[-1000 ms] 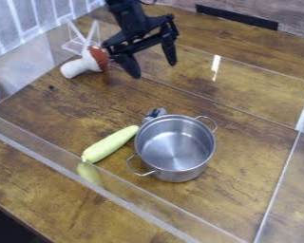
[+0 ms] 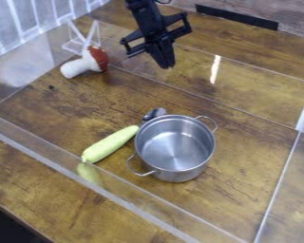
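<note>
The black gripper (image 2: pixel 163 53) hangs at the top middle of the camera view, above the wooden table, with nothing visible between its fingers; it looks shut. A steel pot (image 2: pixel 175 152) with two wire handles stands in the front middle. A pale green elongated vegetable (image 2: pixel 110 143) lies to its left, and a small dark object (image 2: pixel 154 114) lies just behind the pot. A red and white object (image 2: pixel 84 64) lies at the back left, left of the gripper and apart from it.
A white object (image 2: pixel 81 40) is behind the red and white one. Clear panels border the work area (image 2: pixel 243 95). The right half and left front of the table are mostly bare.
The gripper has moved back and to the right, away from the red and white object. The pot and the vegetable have not moved.
</note>
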